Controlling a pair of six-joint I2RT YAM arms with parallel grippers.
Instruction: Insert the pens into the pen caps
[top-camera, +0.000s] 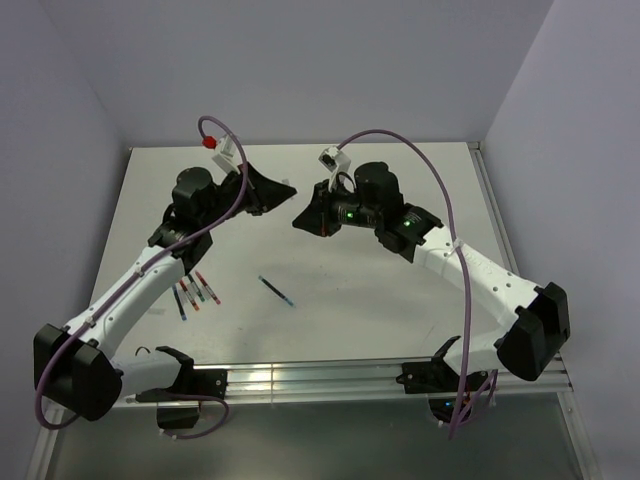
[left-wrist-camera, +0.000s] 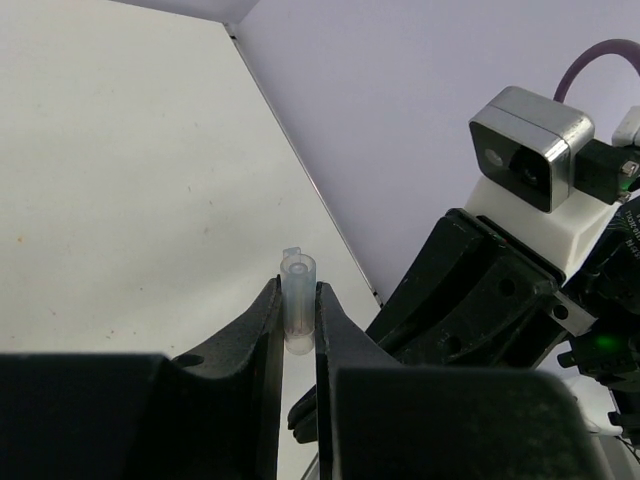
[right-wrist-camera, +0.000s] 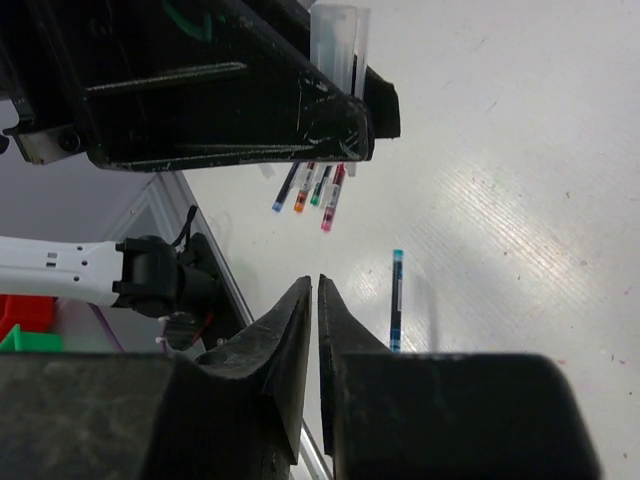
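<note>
My left gripper (top-camera: 284, 192) is shut on a translucent pen cap (left-wrist-camera: 298, 300), held upright between its fingertips. My right gripper (top-camera: 310, 222) faces it, its fingertips shut with no object visible between them in the right wrist view. A blue pen (top-camera: 276, 290) lies apart on the table below both grippers, also seen in the right wrist view as a dark stick (right-wrist-camera: 396, 300). Several pens (top-camera: 192, 290) with blue, red, orange and green ends lie together at the left of the table.
The white table (top-camera: 400, 310) is mostly clear at the front and right. A metal rail (top-camera: 320, 370) runs along its front edge. The two arms' gripper housings are close together over the middle.
</note>
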